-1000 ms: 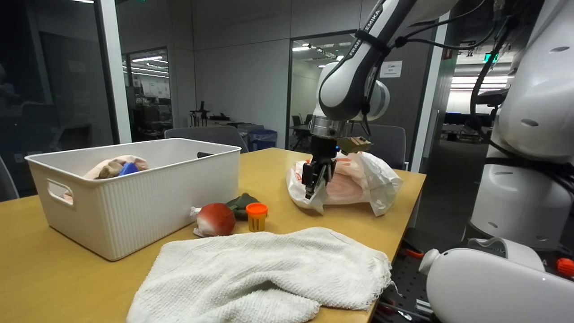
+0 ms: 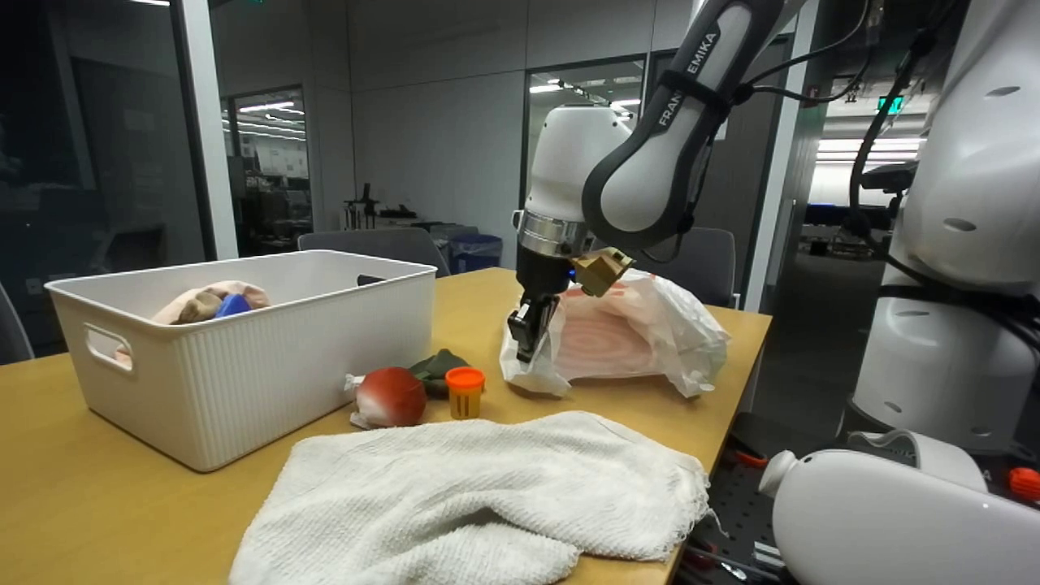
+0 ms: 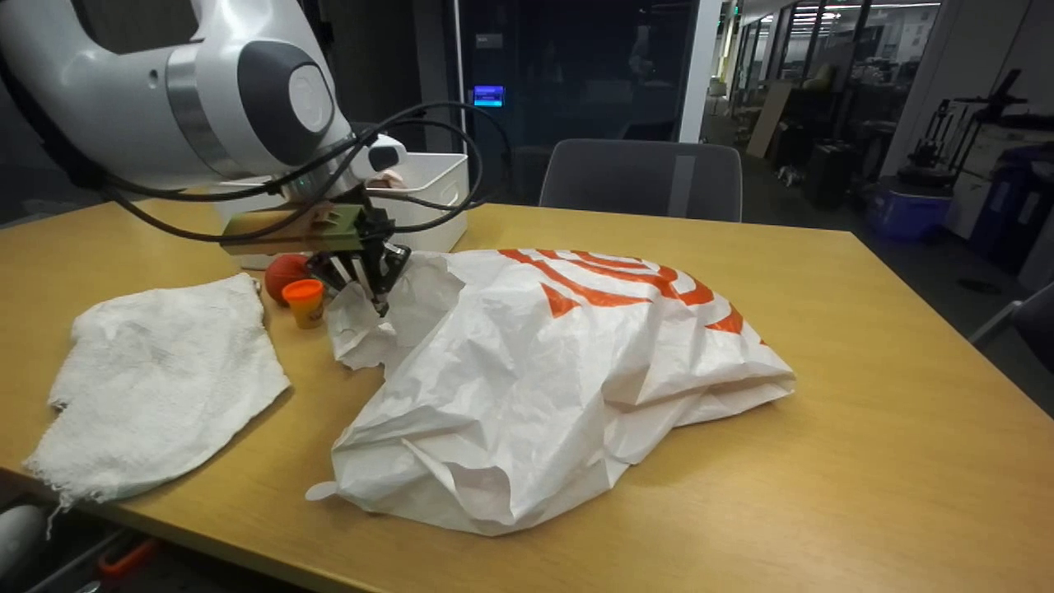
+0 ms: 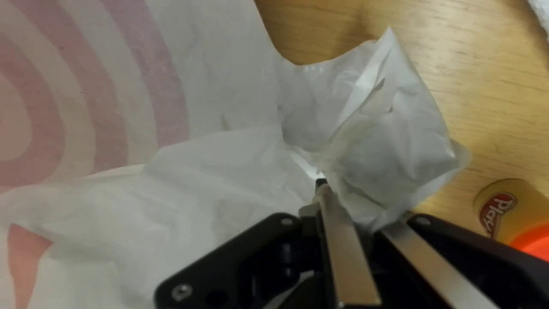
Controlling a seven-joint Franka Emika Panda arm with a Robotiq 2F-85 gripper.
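A crumpled white plastic bag point(image 3: 553, 375) with red rings lies on the table, stretching to the right of my gripper point(image 3: 380, 306) in the second exterior view. The gripper point(image 2: 527, 353) points down at the bag's near end, shut on a fold of its thin plastic. From the wrist view, one of the fingers point(image 4: 343, 247) presses along the bag point(image 4: 216, 175), and a bunched flap sticks out past the fingertips. That flap covers the tip of the other finger.
A white bin point(image 2: 292, 361) holding soft items stands at left. Beside it are a red-and-white ball point(image 2: 391, 396), a dark green item point(image 2: 438, 369) and an orange-lidded Play-Doh tub point(image 2: 465, 392). A white towel point(image 2: 468, 487) covers the front. Table right of the bag is clear point(image 3: 840, 395).
In exterior view 1 my gripper has shifted left, nearer the tub and bin. The bag's near end has been drawn along with it; the other objects stay put.
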